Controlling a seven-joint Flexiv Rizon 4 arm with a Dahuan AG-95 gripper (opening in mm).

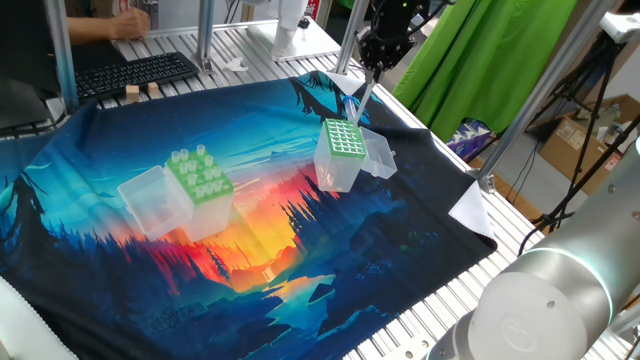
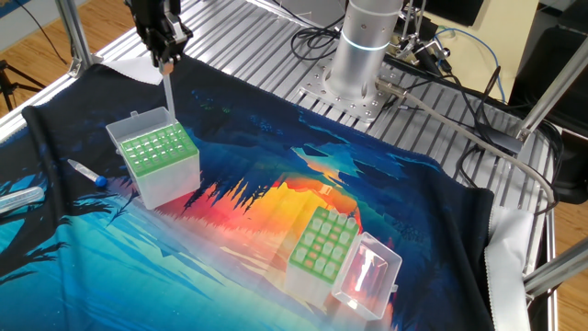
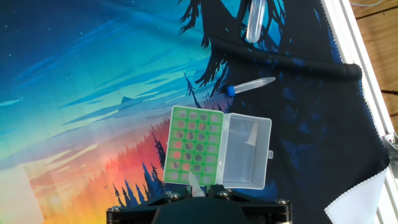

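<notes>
My gripper (image 2: pixel 167 66) is shut on a long, pale pipette tip (image 2: pixel 170 97), which points down and leans a little. In exterior view 1 the held tip reaches down behind the far edge of a rack box with a green top grid (image 1: pixel 345 139). In the wrist view that green grid (image 3: pixel 194 144) lies just ahead of my fingers, and its holes look empty. Its clear lid (image 3: pixel 244 155) is folded open, with a pale tip-shaped piece (image 3: pixel 253 134) inside. A second green-topped box (image 1: pixel 203 180) has several tips standing in it. Whether the held tip touches the first box is unclear.
A blue-capped tube (image 2: pixel 89 174) and a marker-like tube (image 2: pixel 20 199) lie on the printed cloth (image 2: pixel 110 267) near the first box. The second box's open lid (image 2: pixel 369 276) takes up space beside it. Between the boxes the cloth is clear.
</notes>
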